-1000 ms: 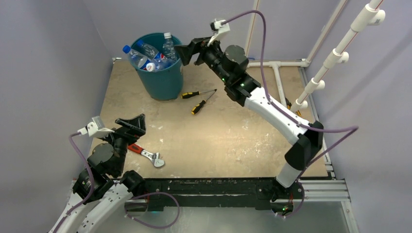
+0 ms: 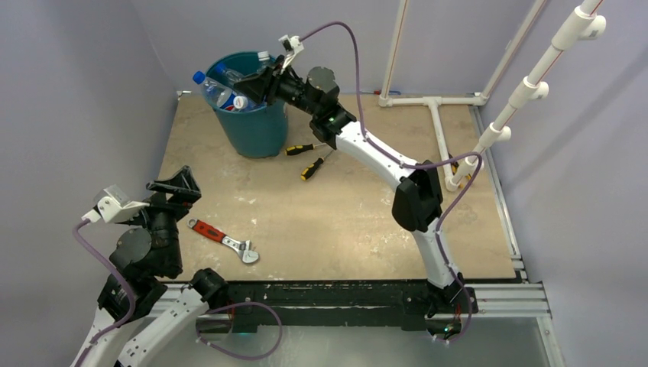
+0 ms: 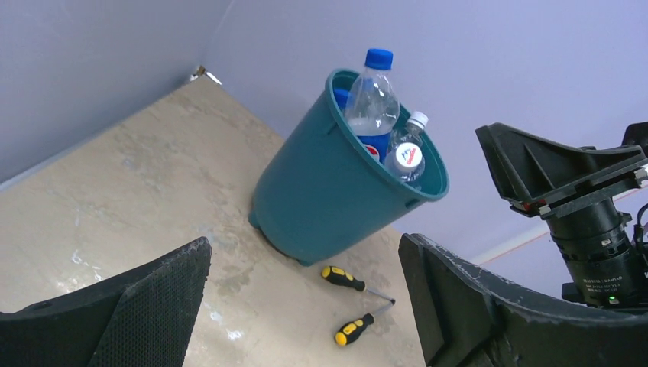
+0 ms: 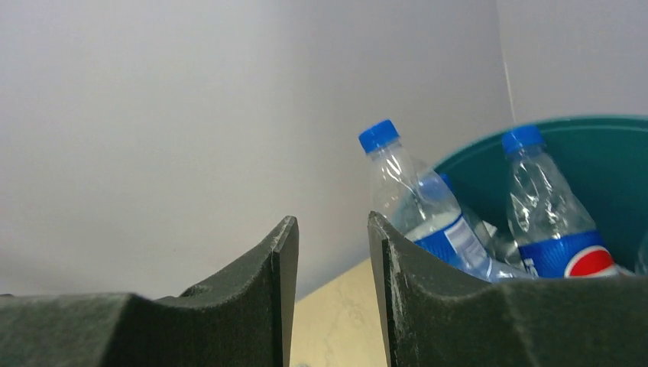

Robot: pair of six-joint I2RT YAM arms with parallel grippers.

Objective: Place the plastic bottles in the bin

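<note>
A teal bin [image 2: 252,134] at the back left holds several plastic bottles, among them a blue-capped bottle [image 4: 550,206] and a white-capped one [image 3: 407,153]. My right gripper [image 2: 252,86] is over the bin's right side; in its own wrist view its fingers stand close together, with nothing visible between them, just before the bottles. My left gripper is open and empty, low at the left front in the top view, facing the bin.
Two screwdrivers [image 2: 312,168] lie right of the bin, an adjustable wrench [image 2: 210,231] near the left arm. A white pipe frame [image 2: 437,126] stands at the right. The table's middle is clear.
My right gripper has moved left from beside the bin to over it. My left gripper has shifted left.
</note>
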